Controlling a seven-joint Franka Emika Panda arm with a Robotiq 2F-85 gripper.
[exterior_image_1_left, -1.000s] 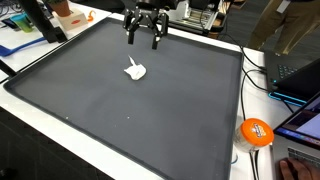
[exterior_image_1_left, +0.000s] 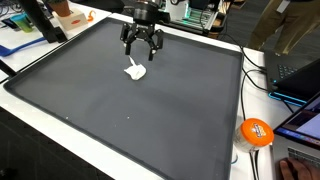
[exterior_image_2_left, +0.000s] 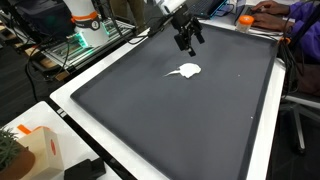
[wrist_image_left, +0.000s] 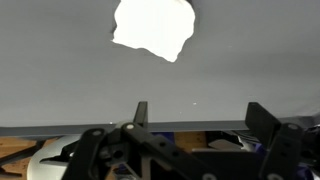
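A flat white piece (exterior_image_1_left: 135, 72), perhaps cloth or paper, lies on the dark grey table. A thin tail sticks out from its rounded body; in exterior view 2 the tail of the white piece (exterior_image_2_left: 187, 71) points left. The wrist view shows part of the white piece (wrist_image_left: 155, 25) at the top edge, the remainder cut off. My gripper (exterior_image_1_left: 140, 52) hangs above the table beside the white piece, apart from it. Its fingers are wide open in the wrist view, and only bare table and its edge show between the tips of the gripper.
An orange-topped container (exterior_image_1_left: 255, 133) stands off the table's right side. A keyboard (exterior_image_1_left: 295, 78) lies beyond that side too. Around the white piece the grey tabletop (exterior_image_2_left: 170, 120) is bare.
My gripper has come down a little and closer to the white piece. The white piece has stayed in place.
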